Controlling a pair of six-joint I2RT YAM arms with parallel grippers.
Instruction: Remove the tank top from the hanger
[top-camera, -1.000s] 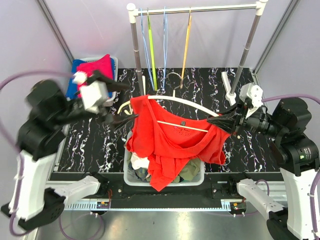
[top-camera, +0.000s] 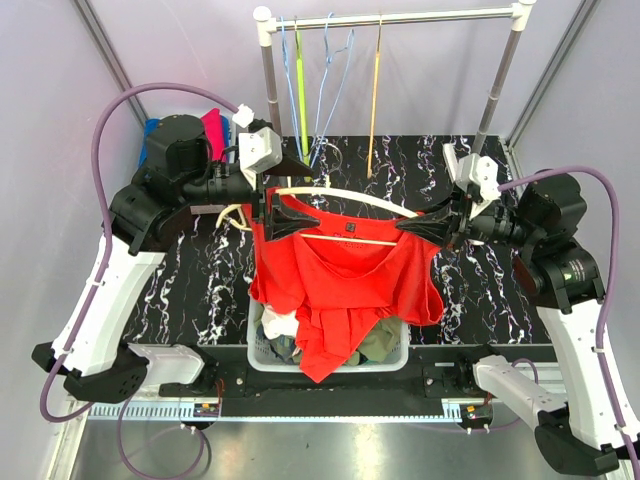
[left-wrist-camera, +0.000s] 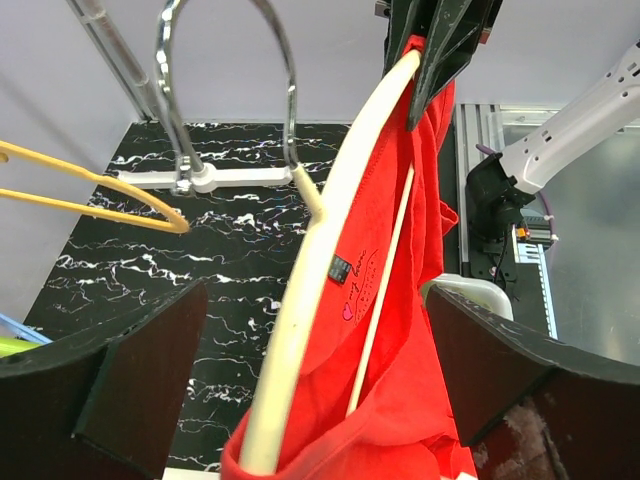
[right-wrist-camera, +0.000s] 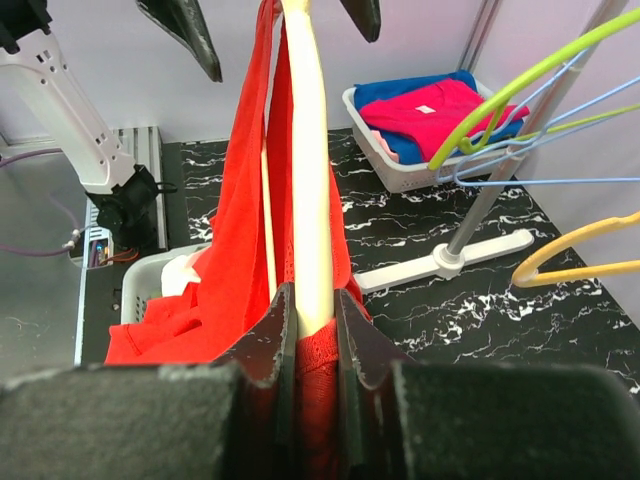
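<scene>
The red tank top (top-camera: 340, 275) hangs stretched between my arms on a pale wooden hanger (top-camera: 350, 196) with a thin lower bar. At the hanger's right end, my right gripper (top-camera: 408, 222) is shut on the wood and the red strap. The right wrist view shows the bunched strap (right-wrist-camera: 317, 350) between its fingers. My left gripper (top-camera: 306, 197) stands open at the left end, one finger on either side of the hanger arm. In the left wrist view the hanger (left-wrist-camera: 318, 240) and tank top (left-wrist-camera: 345, 415) run between the spread fingers without being clamped.
A basket (top-camera: 252, 345) of clothes lies below the tank top. Behind, a rack rail (top-camera: 420, 17) carries blue, green and yellow hangers (top-camera: 375, 95). Another basket (right-wrist-camera: 400, 180) with blue and pink clothes stands at the back left. Dark marbled floor (top-camera: 480, 290) is bare on both sides.
My left gripper has come in from the left to straddle the hanger's left end. The right gripper has shifted slightly left with the hanger. Blue hangers on the rack have swung apart.
</scene>
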